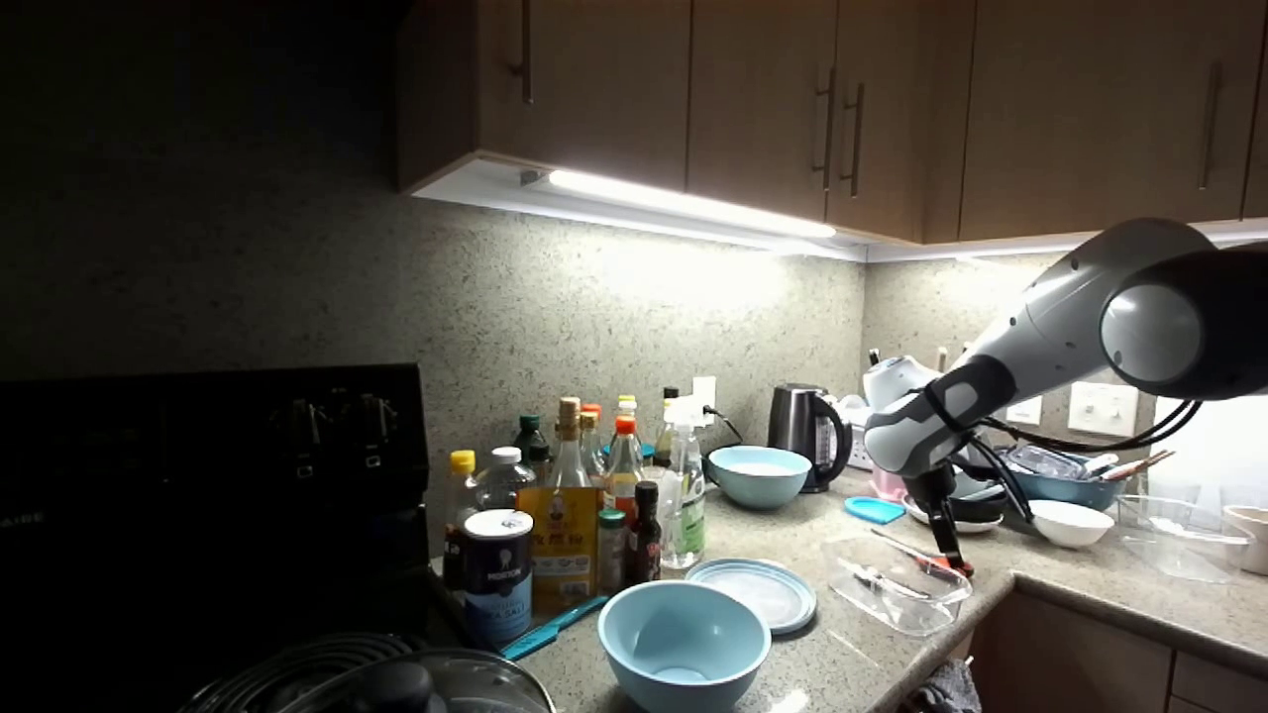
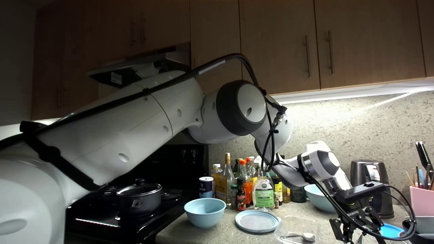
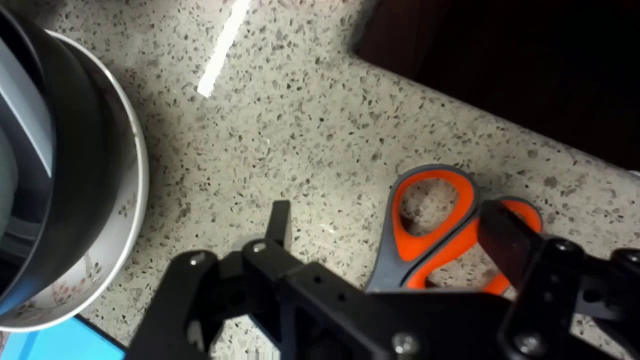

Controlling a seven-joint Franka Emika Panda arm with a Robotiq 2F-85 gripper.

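Orange-and-grey scissors (image 3: 433, 240) lie on the speckled counter, handle loops showing in the wrist view and the blades hidden under the gripper. My gripper is open over them, its fingers spread wide. One finger (image 3: 280, 223) is over bare counter left of the handles; the other finger (image 3: 507, 231) overlaps the right-hand loop. Whether it touches that loop, I cannot tell. In exterior view 1, the orange handle (image 1: 942, 564) shows by the fingertips, beside a clear plastic container (image 1: 874, 606). A spoon (image 2: 308, 236) rests in that container.
A dark bowl (image 3: 84, 138) on a white plate (image 3: 139, 180) stands left of the gripper. The counter's edge (image 3: 480, 111) is close on the other side. A light blue bowl (image 1: 686, 630), a blue plate (image 1: 793, 594) and several bottles stand farther along.
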